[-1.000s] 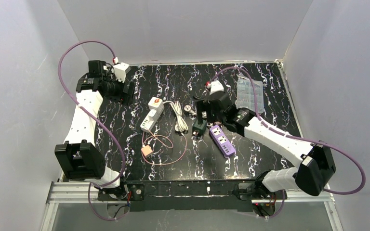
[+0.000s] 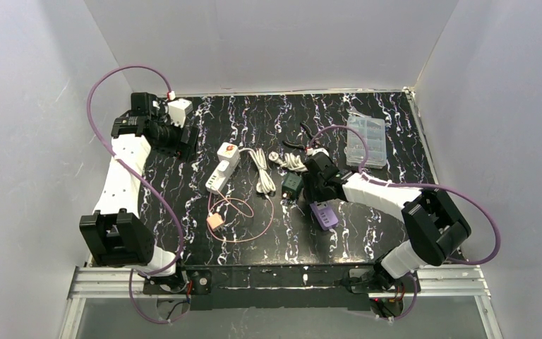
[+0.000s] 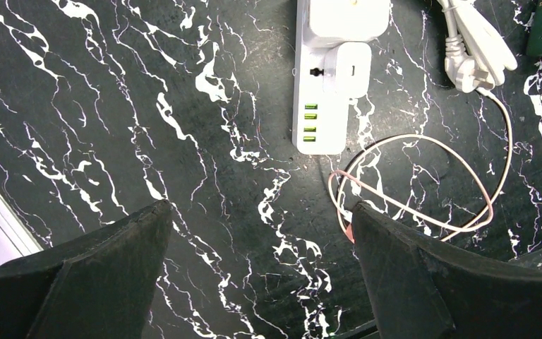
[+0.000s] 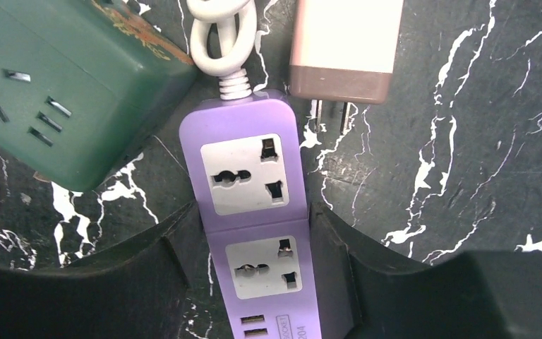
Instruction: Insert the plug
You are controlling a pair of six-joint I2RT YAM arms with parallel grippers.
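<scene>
The purple power strip (image 4: 254, 226) lies on the black marble table, my right gripper shut across its middle between two socket panels. Just beyond its cord end sits a pink-and-white charger plug (image 4: 344, 46) with two prongs showing. A green adapter (image 4: 77, 92) with several socket slots lies to its left. My left gripper is open above the table at the left, nothing between its fingers. A white power strip (image 2: 215, 180) with plugs in it lies in the middle.
Coiled white cables (image 2: 261, 169), a pink cable with a small block (image 2: 215, 220), dark pliers (image 2: 294, 146) and a clear compartment box (image 2: 367, 138) at the back right share the table. The front right and left middle have free room.
My right gripper has moved down onto the purple strip and shut on it; the strip has shifted slightly left. The left arm has barely moved.
</scene>
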